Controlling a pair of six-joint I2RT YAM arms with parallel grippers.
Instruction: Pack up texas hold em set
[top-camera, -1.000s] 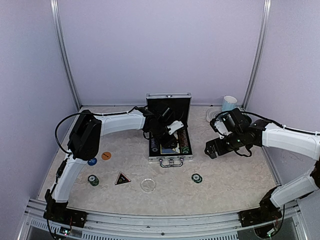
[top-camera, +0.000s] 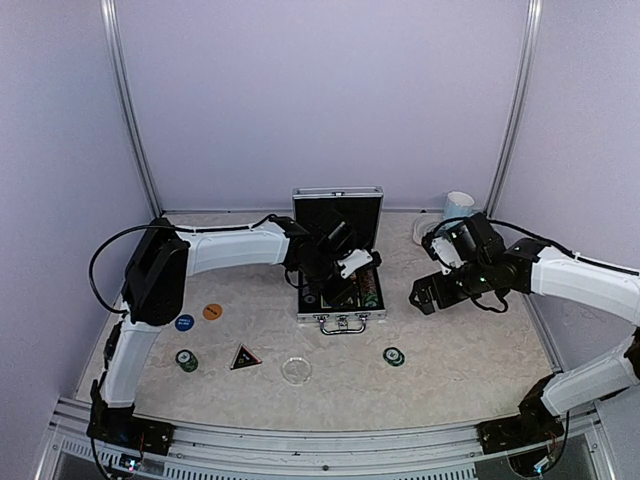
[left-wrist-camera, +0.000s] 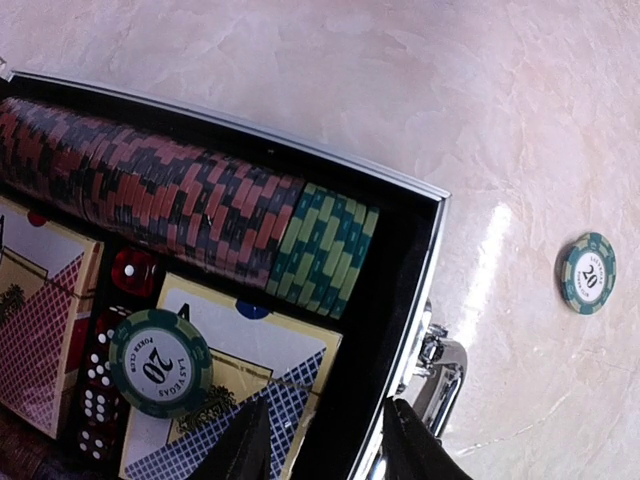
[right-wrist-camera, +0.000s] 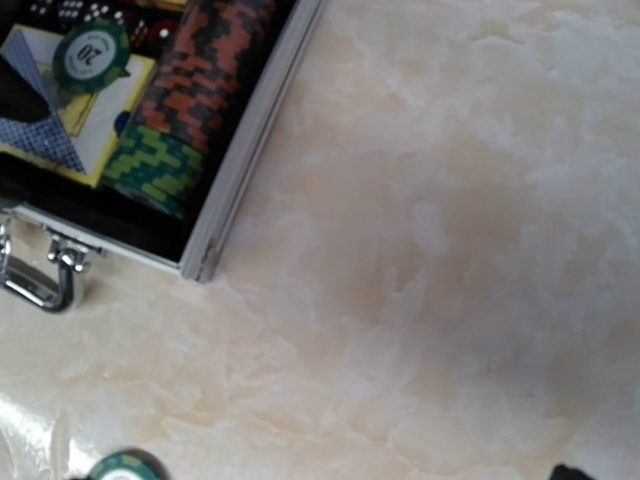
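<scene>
The open silver case (top-camera: 340, 314) holds rows of red and green chips (left-wrist-camera: 323, 250), card decks (left-wrist-camera: 255, 375), dice and a loose green 20 chip (left-wrist-camera: 160, 362) lying on a deck. My left gripper is over the case's front part; whether anything is between its fingers cannot be seen. My right gripper (top-camera: 423, 296) hangs open right of the case. Green chips (top-camera: 393, 356) lie front right. A green chip stack (top-camera: 187, 360), blue chip (top-camera: 184, 322), orange chip (top-camera: 212, 311), triangular piece (top-camera: 245, 358) and clear disc (top-camera: 296, 370) lie left and front.
A pale mug (top-camera: 459, 205) and a clear dish (top-camera: 425, 230) stand at the back right, behind my right arm. The table's front right is largely clear. Walls bound the back and sides.
My left gripper has shifted slightly to the right over the case, and the arm's angle has changed a little. The right arm stays nearly still.
</scene>
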